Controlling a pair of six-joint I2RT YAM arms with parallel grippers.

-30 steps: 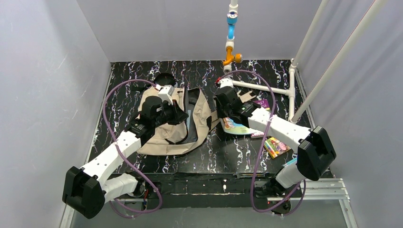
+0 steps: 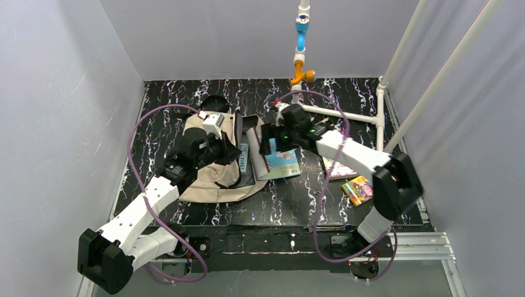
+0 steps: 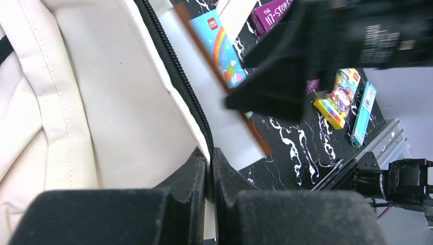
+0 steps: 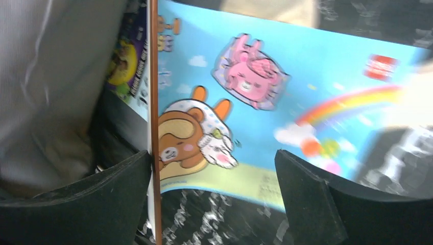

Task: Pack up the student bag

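Observation:
The beige bag [image 2: 210,189] lies opened on the left of the dark table. My left gripper is shut on its zippered edge [image 3: 178,81]. My right gripper stands open above a blue cartoon book [image 4: 240,117] at the bag's opening, just right of my left gripper. A thin brown edge [image 4: 153,127] of a pale board or book runs beside the right gripper's left finger. Inside the bag, another printed item [image 4: 127,61] is partly visible.
At right lie a purple book [image 3: 265,15], a yellow colourful box [image 3: 337,99] and a light blue box [image 3: 363,112]. White pipes [image 2: 377,117] border the back and right. The front middle of the table is fairly clear.
My right gripper moved left with the blue book to the bag's opening, blurred in motion. My left gripper shifted slightly and stays on the bag's edge.

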